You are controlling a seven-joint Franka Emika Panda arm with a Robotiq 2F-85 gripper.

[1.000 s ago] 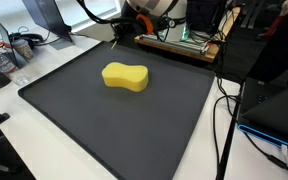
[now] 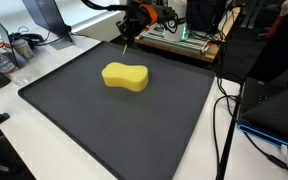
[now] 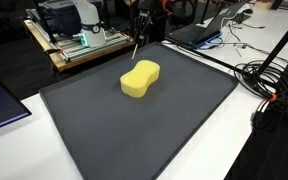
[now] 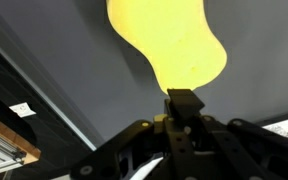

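Note:
A yellow sponge (image 2: 125,76), pinched at its middle, lies flat on the dark grey mat (image 2: 94,105). Exterior view 2 has the same sponge (image 3: 140,78) near the mat's far edge. Part of it also fills the upper middle of the wrist view, just beyond my gripper. The black fingers are shut. From the gripper a thin pale stick (image 3: 136,47) points down behind the sponge, apart from it. In exterior view 1 the stick (image 2: 126,48) shows as a short light line. Its grip point is too dark to make out.
A wooden-edged bench with clutter (image 3: 76,38) stands beside the mat's far edge. Cables (image 3: 264,78) run along the side of the table. Most of the mat in front of the sponge is bare.
In exterior view 1, the arm and the thin stick have shifted slightly right over the last second. The sponge has stayed in place.

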